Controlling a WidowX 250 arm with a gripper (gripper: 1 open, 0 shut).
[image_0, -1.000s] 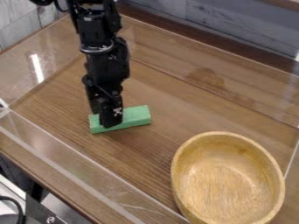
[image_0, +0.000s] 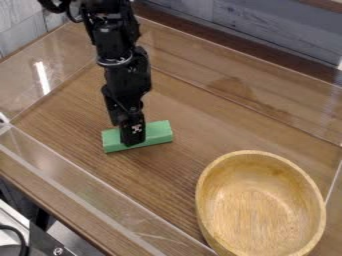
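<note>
The black robot arm reaches down from the top left of the camera view, and its gripper (image_0: 131, 134) is low at the green block (image_0: 155, 135). The block lies flat on the wooden table, left of centre. The fingertips overlap the block's upper side; whether they are around it or just above it, and how far they stand apart, is hard to make out.
A large empty tan bowl (image_0: 261, 205) stands at the lower right of the wooden table (image_0: 227, 90). The middle and upper right of the table are clear. Cables show beyond the table's lower left edge.
The gripper has shifted slightly and sits a little lower over the block than about a second ago. The block and bowl show no visible movement.
</note>
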